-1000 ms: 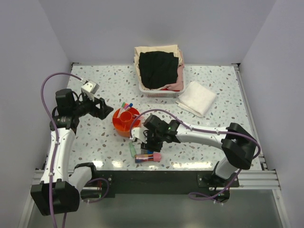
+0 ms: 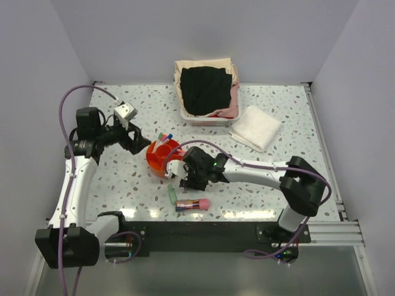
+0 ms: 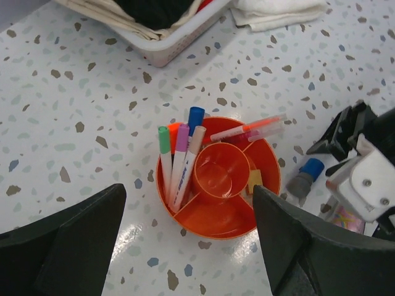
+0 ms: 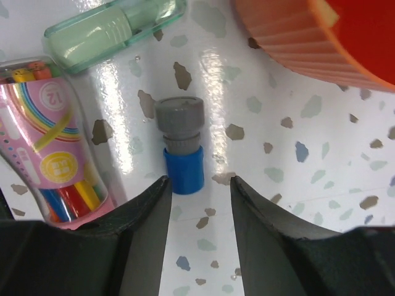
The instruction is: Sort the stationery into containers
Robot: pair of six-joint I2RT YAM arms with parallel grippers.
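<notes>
The orange divided round container (image 3: 219, 219) holds several markers and pens, seen in the left wrist view. My left gripper stands open left of and above it, nothing between its fingers. My right gripper is low over the table, part open, its fingertips just short of a grey-and-blue cylindrical item (image 4: 184, 166); nothing shows held. A clear pencil case of coloured pens (image 4: 46, 129) lies left of that item, and a pale green translucent object (image 4: 92, 40) lies above it in the right wrist view.
A white basket (image 2: 207, 121) of folded cloths stands at the back. Folded white cloths (image 2: 255, 127) lie at its right. The right side and front left of the table are clear.
My left arm has moved slightly up toward the back in the top view. My right arm has shifted back, toward the orange container, since a second ago.
</notes>
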